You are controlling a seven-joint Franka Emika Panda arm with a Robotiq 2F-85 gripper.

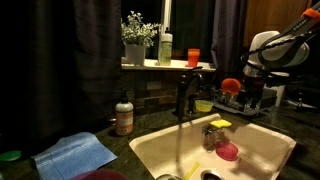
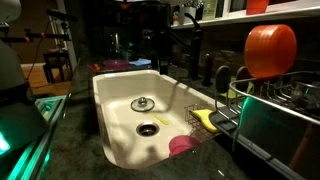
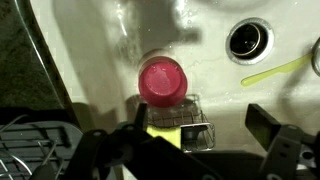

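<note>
My gripper is open above the sink, its dark fingers wide apart at the lower edge of the wrist view. Nothing is held between them. A round red bowl lies in the sink, ahead of the left finger. Close by, a yellow sponge sits in a wire caddy, partly covered by the gripper. Exterior view 1 has the arm at the right, over the dish rack side; the sponge and bowl are lower and to its left.
A yellow-green utensil lies near the drain, and a pot lid rests on the sink floor. The faucet rises behind the sink. A dish rack holds a round orange bowl. A blue cloth lies on the counter.
</note>
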